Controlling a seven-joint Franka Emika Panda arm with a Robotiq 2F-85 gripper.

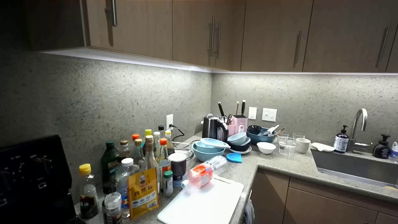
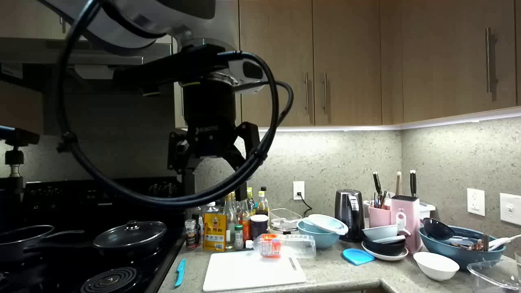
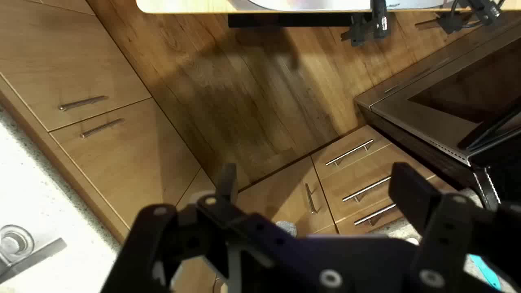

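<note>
My gripper (image 2: 213, 188) hangs high over the counter in exterior view 2, fingers pointing down and spread wide apart. Nothing is between them. In the wrist view the open gripper shows two dark fingers with floor and drawer fronts beyond. Exterior view 1 does not show the arm. Below and beyond it lies a white cutting board (image 2: 244, 276), with a clear bottle with an orange-red label (image 2: 270, 245) on its side at the back edge. A blue knife (image 2: 180, 272) rests on the counter to the board's left.
Bottles and a yellow spice packet (image 1: 143, 192) crowd the wall side. Blue bowls (image 1: 206, 155), a kettle (image 1: 212, 128) and a white bowl (image 1: 266, 147) stand farther back. Left is the stove with a lidded pan (image 2: 129, 237). The sink (image 1: 350, 164) is at right.
</note>
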